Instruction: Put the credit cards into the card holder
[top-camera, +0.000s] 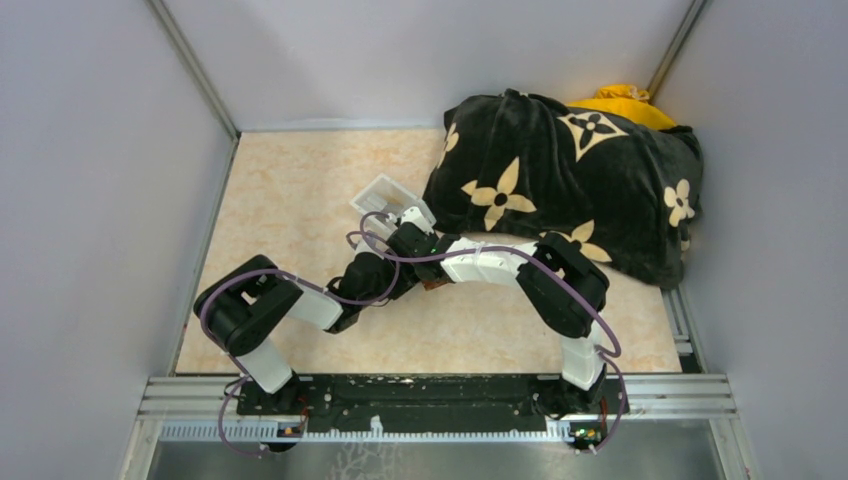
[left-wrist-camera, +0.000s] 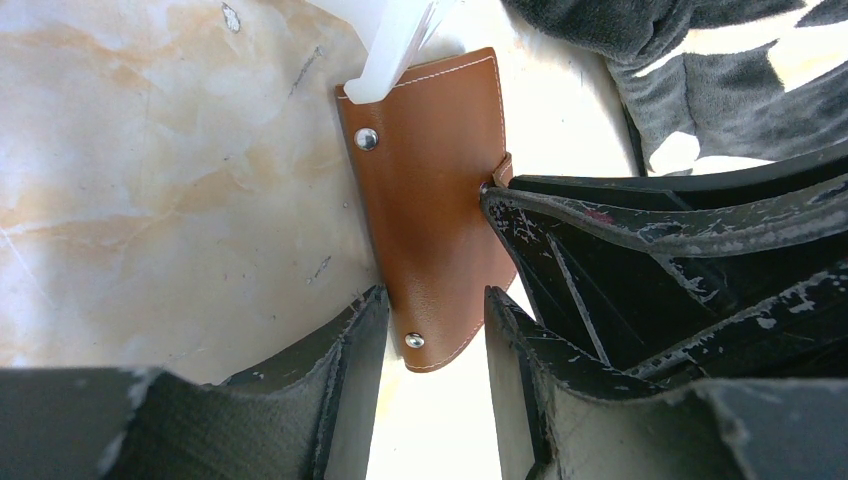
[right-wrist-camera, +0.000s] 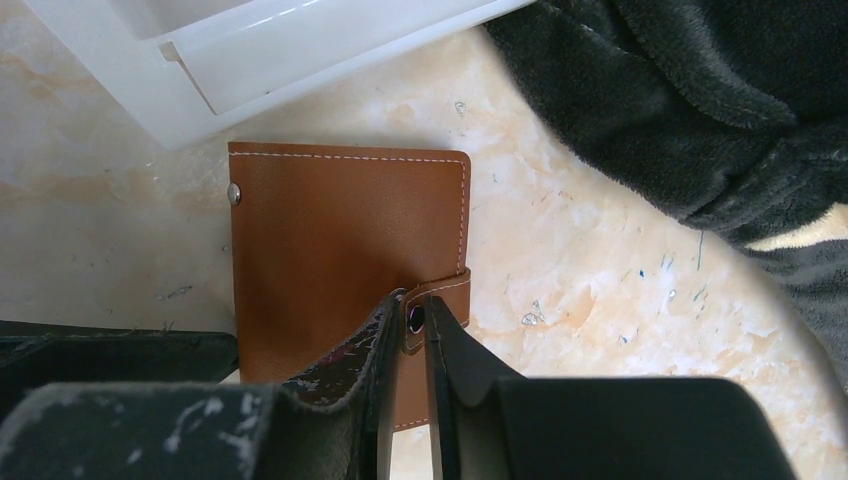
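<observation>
The brown leather card holder (left-wrist-camera: 430, 190) lies closed on the table, with white stitching and metal rivets. My right gripper is shut on the small strap (right-wrist-camera: 455, 292) with its snap, at the holder's right edge. In the left wrist view my left gripper stands open, its fingers to either side of the holder's lower part, nothing clamped. From above, both arms meet over the holder and hide most of it; only a brown corner (top-camera: 432, 284) shows. No credit cards can be made out.
A white tray (right-wrist-camera: 290, 60) sits just beyond the holder. To the right, a dark plush cloth with cream flowers (top-camera: 550, 170) is heaped up, with something yellow (top-camera: 630, 103) behind it. The left side and front of the table (top-camera: 290, 190) are clear.
</observation>
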